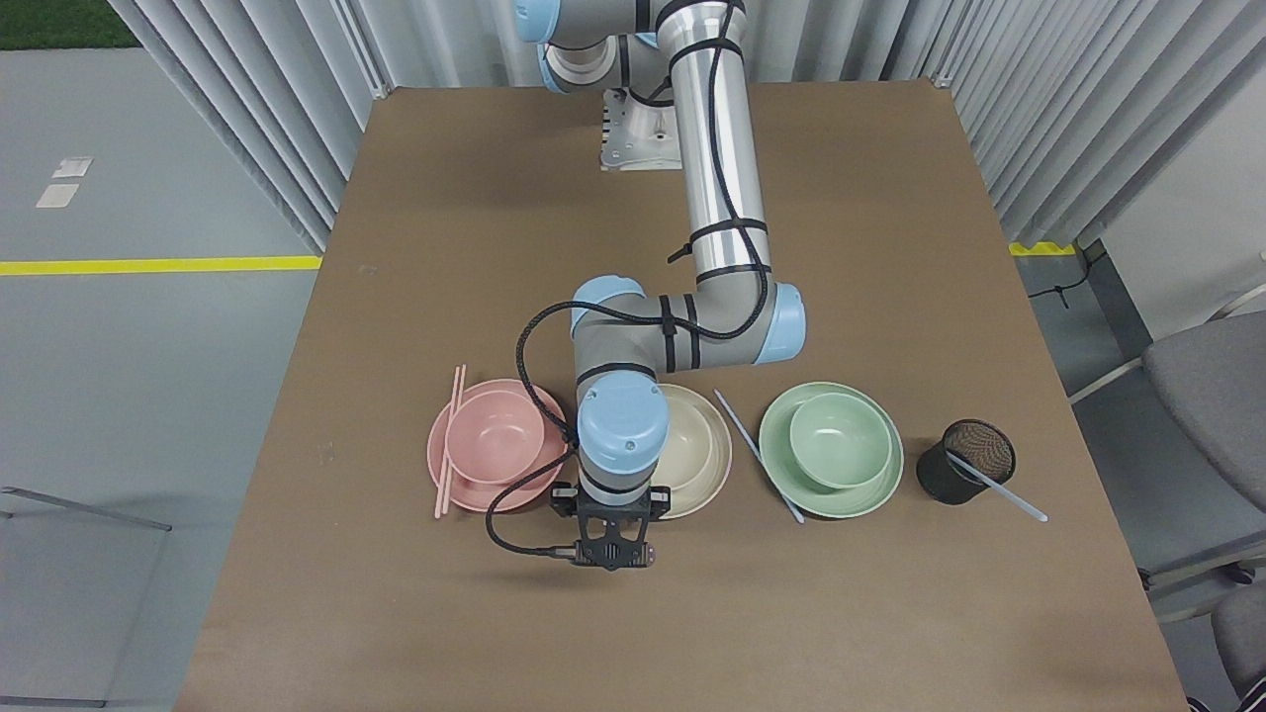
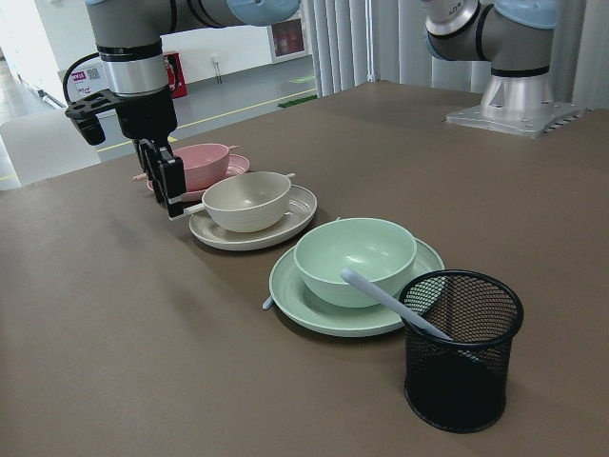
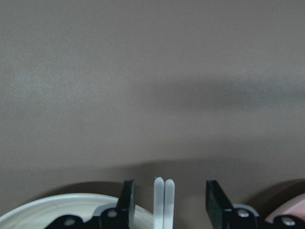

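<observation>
My gripper stands open low over the cream place setting, the white chopsticks (image 3: pixel 164 202) lying between its fingers without being touched in the wrist view. The cream bowl (image 2: pixel 249 203) sits on its cream plate (image 2: pixel 253 238). In the front view the arm hides most of this setting and the chopsticks.
Pink bowl (image 1: pixel 495 429) on plate with pink chopsticks (image 1: pixel 448 439) at left. Green bowl (image 1: pixel 840 440) on plate, a light chopstick (image 1: pixel 760 457) beside it. A black mesh holder (image 1: pixel 949 475) with a light stick stands right. The table (image 1: pixel 653 629) is clear in front.
</observation>
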